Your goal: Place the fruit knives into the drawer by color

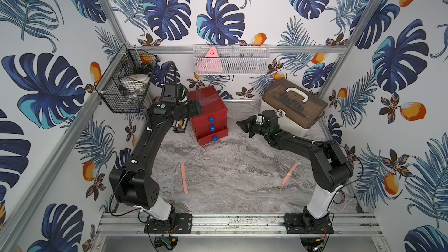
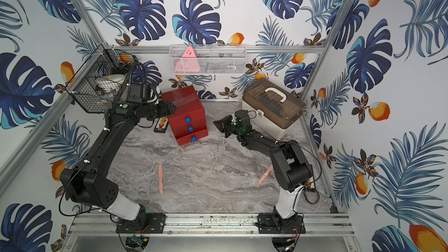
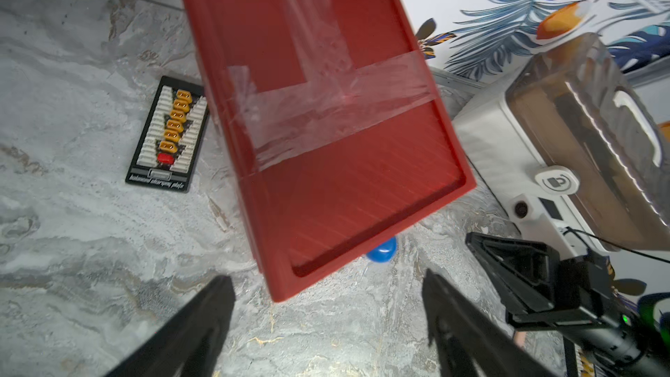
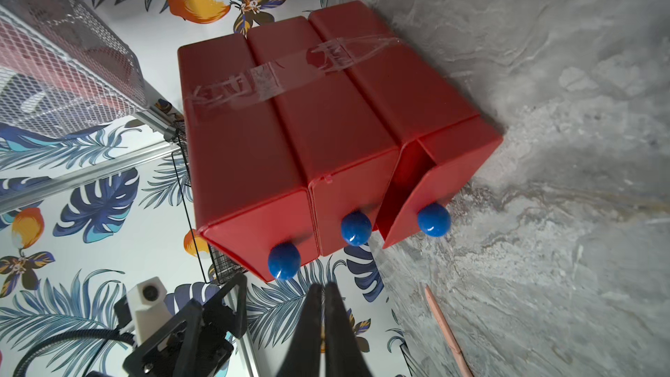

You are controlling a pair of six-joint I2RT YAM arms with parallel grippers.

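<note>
A red three-drawer cabinet (image 1: pixel 207 102) with blue knobs stands at the back; its bottom drawer (image 4: pixel 453 167) is pulled partly out. Two pink fruit knives lie on the counter, one at left (image 1: pixel 184 177), one at right (image 1: pixel 289 174). My left gripper (image 1: pixel 191 108) is at the cabinet's upper left, its fingers apart with nothing between them; the left wrist view looks down on the cabinet top (image 3: pixel 356 174). My right gripper (image 1: pixel 242 126) is shut and empty, to the right of the cabinet, pointing at it.
A lidded box (image 1: pixel 294 102) fills the back right. A black tray of connectors (image 3: pixel 167 136) lies left of the cabinet. A white mesh basket (image 1: pixel 233 65) and a black wire basket (image 1: pixel 122 93) hang on rails. The middle counter is clear.
</note>
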